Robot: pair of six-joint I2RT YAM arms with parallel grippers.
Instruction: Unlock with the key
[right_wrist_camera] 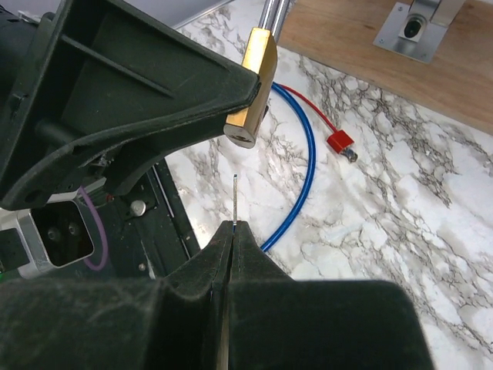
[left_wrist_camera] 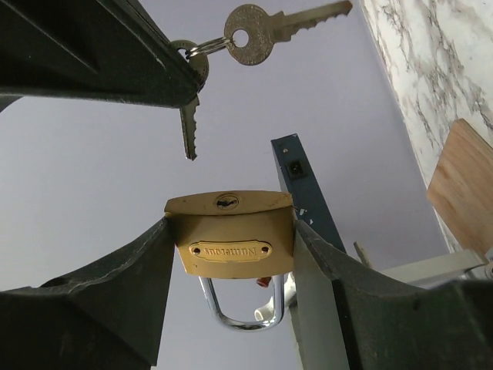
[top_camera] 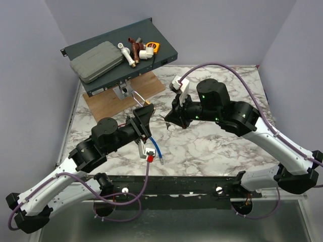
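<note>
My left gripper is shut on a brass padlock [left_wrist_camera: 229,250], with one finger on each side. The keyhole [left_wrist_camera: 226,202] faces up in the left wrist view, towards the keys; the steel shackle [left_wrist_camera: 243,325] hangs below, both legs meeting the body. My right gripper is shut on a key [right_wrist_camera: 234,196], whose thin blade sticks out beyond the fingertips. That blade points towards the padlock's keyhole end, with a gap between them. A second key [left_wrist_camera: 253,35] dangles from the shared ring [left_wrist_camera: 208,48].
The dark shelf [top_camera: 166,48] at the back carries a grey case [top_camera: 96,61] and pipe fittings. A wooden board [top_camera: 151,83] lies beneath it. Blue tubing [right_wrist_camera: 310,154] and a red connector [right_wrist_camera: 340,141] lie on the marble table below the grippers. Table space at right is free.
</note>
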